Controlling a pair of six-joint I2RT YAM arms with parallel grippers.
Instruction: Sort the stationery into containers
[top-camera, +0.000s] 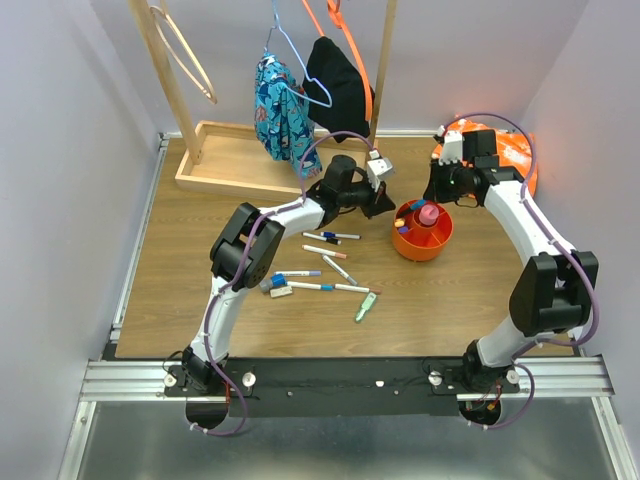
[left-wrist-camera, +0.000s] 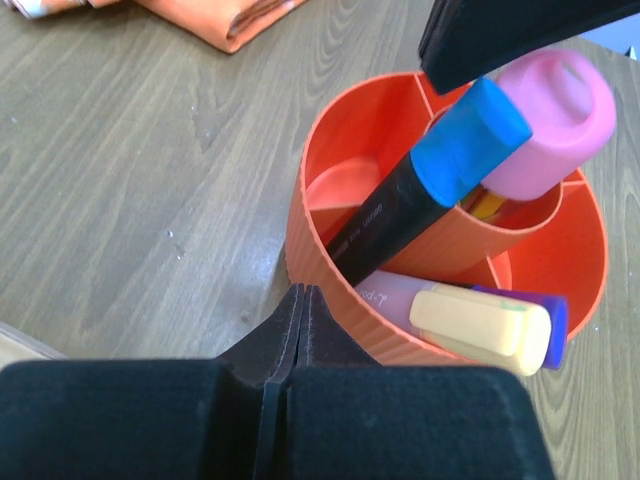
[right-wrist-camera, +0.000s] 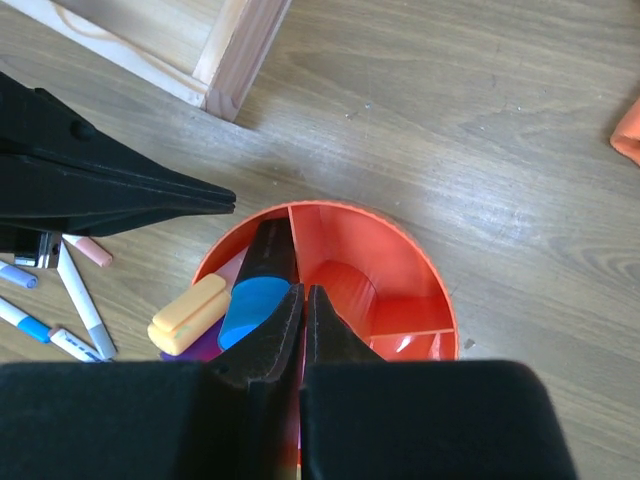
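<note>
An orange round organizer (top-camera: 420, 250) holds a black marker with blue cap (left-wrist-camera: 390, 210), a pink-capped item (left-wrist-camera: 550, 120), a cream eraser (right-wrist-camera: 185, 315) and a purple item (left-wrist-camera: 543, 335). My right gripper is over the organizer, shut; what is between its fingers is hidden. My left gripper is shut with nothing showing between its fingertips, left of the organizer. Several pens (top-camera: 325, 285), a pale green item (top-camera: 366, 308) and small blocks (top-camera: 281, 292) lie loose on the table, left of and below the organizer.
A wooden tray (top-camera: 220, 170) with a rack of hanging clothes stands at the back left. Orange cloth (top-camera: 510, 145) lies at the back right. The table's left and front areas are mostly bare.
</note>
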